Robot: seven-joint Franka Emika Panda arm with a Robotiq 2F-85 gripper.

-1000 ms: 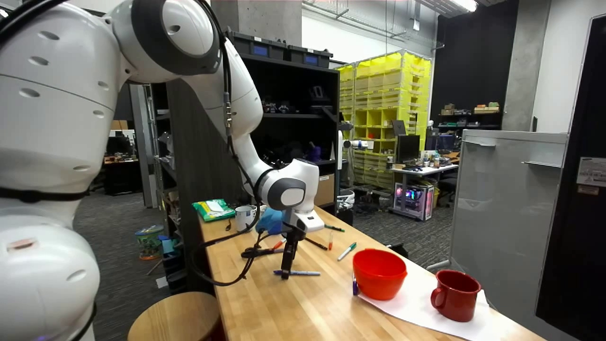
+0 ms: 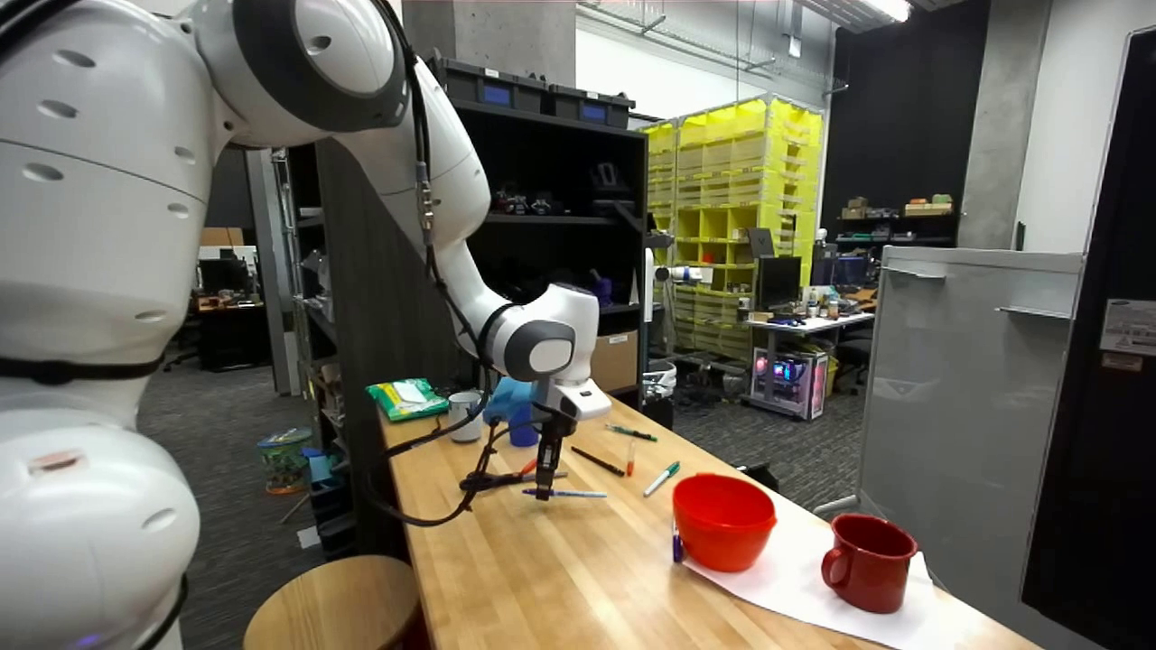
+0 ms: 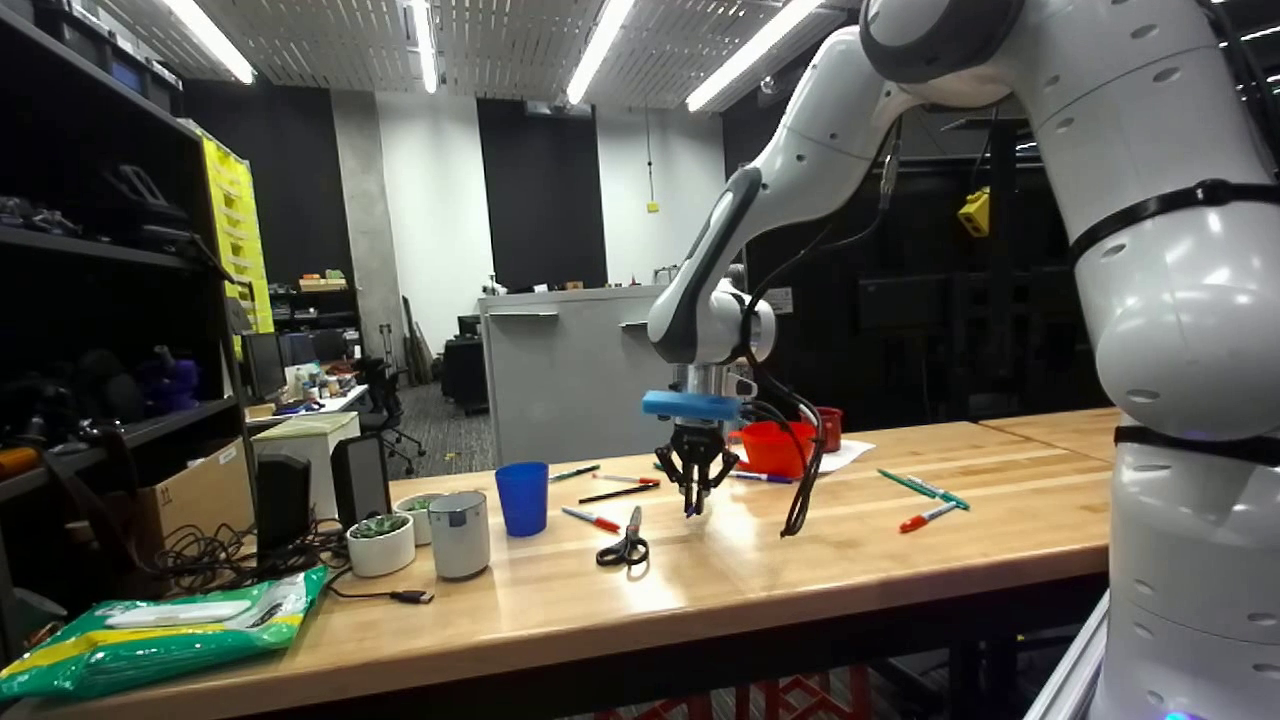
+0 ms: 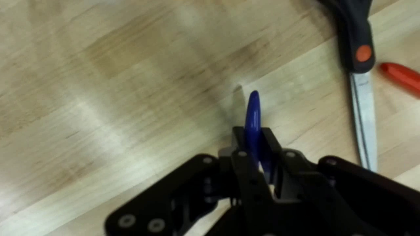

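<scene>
Between the fingertips of my gripper is a blue pen (image 4: 253, 112), its dark blue end sticking out past the pads in the wrist view. A shadow lies apart from that end on the wood, so the pen hangs a little above the table. Exterior view 1 shows the pen (image 2: 580, 494) lying level across my gripper (image 2: 545, 489), which points down over the table. In exterior view 2 my gripper (image 3: 693, 498) is just beyond the black-handled scissors (image 3: 627, 542), and the pen is hardly visible there.
A red bowl (image 2: 723, 522) and a dark red mug (image 2: 872, 561) stand on white paper (image 2: 802, 590). Several loose pens lie around, among them a green one (image 2: 662, 478). A blue cup (image 3: 523, 498) and a grey mug (image 3: 459, 535) stand nearby. The table's front middle is clear.
My gripper has risen from the table with the blue pen in it and shifted slightly back, away from exterior view 1. The bowl and mug have not moved.
</scene>
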